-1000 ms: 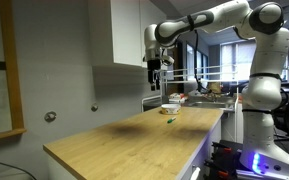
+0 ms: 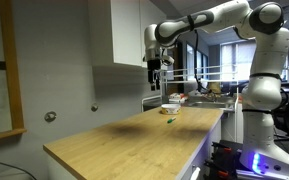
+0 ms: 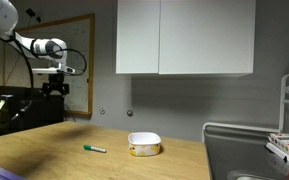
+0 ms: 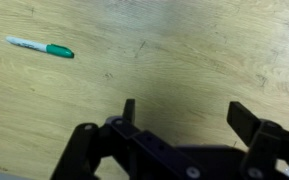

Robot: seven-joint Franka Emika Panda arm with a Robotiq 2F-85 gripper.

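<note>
My gripper stands open in the wrist view, its dark fingers [image 4: 129, 112] wide apart with only bare wood below. A white marker with a green cap [image 4: 46, 47] lies on the table at the upper left of that view, apart from the fingers. In the second exterior view the marker [image 3: 95, 149] shows on the wooden table, left of a white and yellow container [image 3: 144, 144]. High above the tabletop, the gripper [image 2: 153, 83] points downward in the first exterior view.
White cabinets [image 3: 189, 40] hang over the back of the wooden table. A sink [image 3: 244, 165] and a dish rack [image 3: 288, 145] are at the right in the second exterior view. Much of the table's near part is bare.
</note>
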